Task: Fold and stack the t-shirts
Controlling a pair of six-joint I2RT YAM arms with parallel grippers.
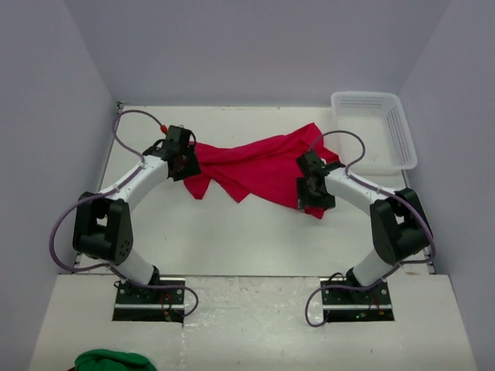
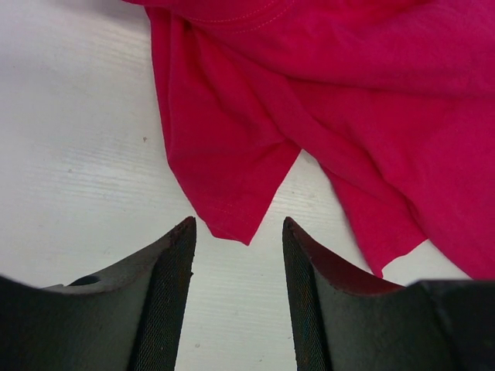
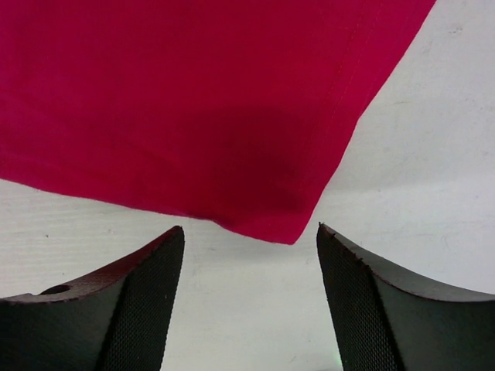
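A red t-shirt [image 1: 271,174] lies spread and creased across the middle of the white table, its left end bunched. My left gripper [image 1: 186,171] hangs over that left end; in the left wrist view its parted fingers [image 2: 162,301] are just short of a folded red corner [image 2: 224,209], with nothing between them. My right gripper [image 1: 314,199] is low at the front right corner of the shirt; in the right wrist view its parted fingers [image 3: 131,309] face that corner [image 3: 274,216], with nothing between them.
A white plastic basket [image 1: 375,100] stands at the back right, beside the shirt. The front of the table [image 1: 240,243] is clear. A green cloth [image 1: 112,359] lies outside the table at the bottom left.
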